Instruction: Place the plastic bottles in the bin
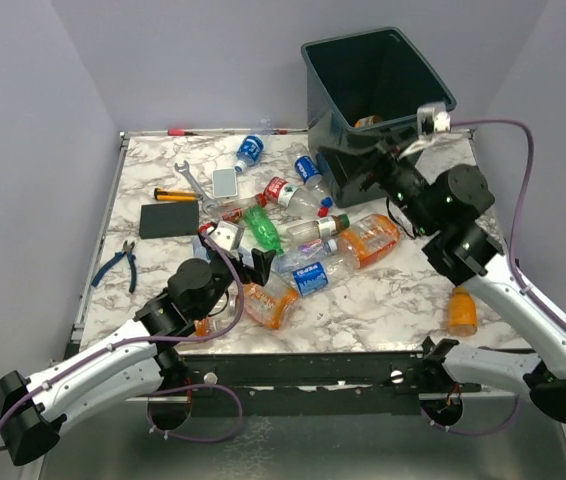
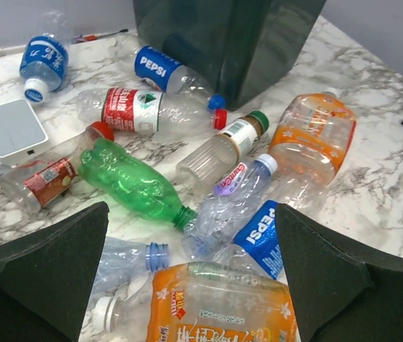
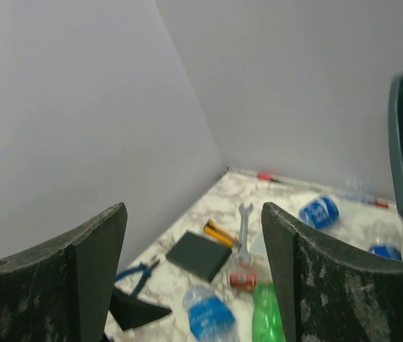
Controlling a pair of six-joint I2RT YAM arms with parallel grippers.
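Plastic bottles lie scattered over the marble table: a green one [image 2: 134, 182], a red-labelled one [image 1: 292, 197], Pepsi bottles [image 1: 319, 275], orange-labelled ones [image 1: 367, 240]. My left gripper [image 1: 257, 263] hangs open over the lower bottles, nothing between its fingers; the left wrist view shows an orange-labelled bottle [image 2: 216, 306] below it. My right gripper [image 1: 353, 165] is open and empty, raised at the front of the dark bin [image 1: 328, 110], where a little orange shows inside.
Pliers [image 1: 113, 260], a black pad [image 1: 168, 220], a wrench [image 1: 191, 180], a screwdriver [image 1: 171, 195] and a white device [image 1: 225, 183] lie among or left of the bottles. The table's front right is mostly clear, apart from an orange object [image 1: 462, 312].
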